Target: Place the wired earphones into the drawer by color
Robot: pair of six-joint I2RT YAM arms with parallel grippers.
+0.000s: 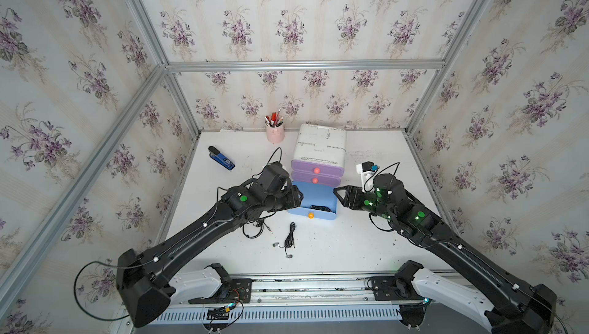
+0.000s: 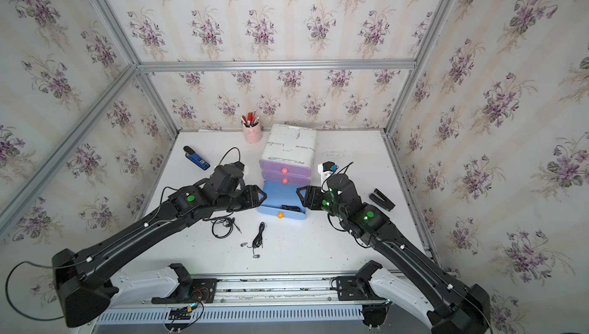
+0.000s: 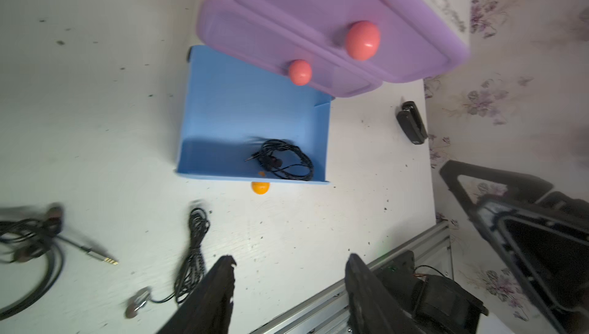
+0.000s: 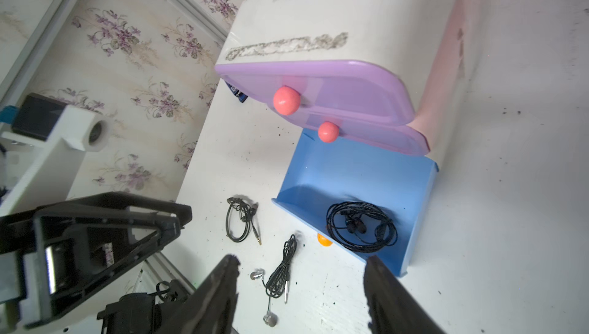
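A drawer unit stands at the back with two purple drawers [image 1: 325, 167] shut and the blue drawer [image 4: 362, 171] pulled out, holding a coiled black earphone [image 4: 356, 223]. Two more wired earphones lie on the table: a looped one [image 4: 242, 217] to the left and a bundled one [image 4: 281, 269] in front of the drawer. My left gripper hangs open and empty, left of the drawer and above the table. My right gripper is open and empty above the right side of the drawer's front.
A blue stapler-like tool [image 1: 222, 158] and a pink pen cup [image 1: 274, 132] sit at the back left. A black object [image 2: 381, 199] lies on the right. The table's front right is clear.
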